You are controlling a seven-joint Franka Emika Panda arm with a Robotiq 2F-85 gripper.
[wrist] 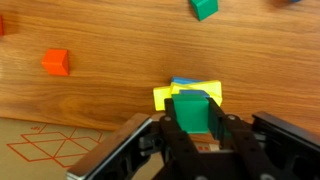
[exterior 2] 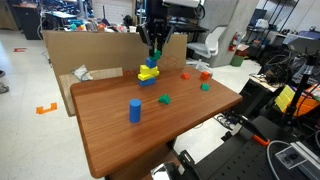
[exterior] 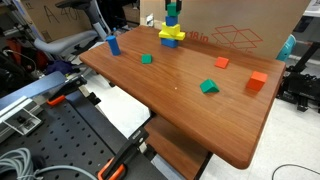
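A green block (exterior: 172,9) is between the fingers of my shut gripper. It stands right over a stack at the back of the table, with an upper blue block (exterior: 172,20) directly beneath it. Under that come yellow pieces (exterior: 173,30) and a wider blue base (exterior: 170,42). From the other side, the green block (exterior 2: 155,51) likewise tops the column; whether it touches the blue one I cannot tell for sure. Seen from the wrist, the green end (wrist: 191,113) covers much of the stack, leaving yellow edges (wrist: 209,88) showing.
A blue cylinder (exterior: 113,45) stands left of the stack. Green pieces (exterior: 209,86) and orange-red blocks (exterior: 257,80) lie apart on the wooden table (exterior: 180,105). A cardboard wall (exterior: 240,25) rises close behind the stack. The table's front middle is clear.
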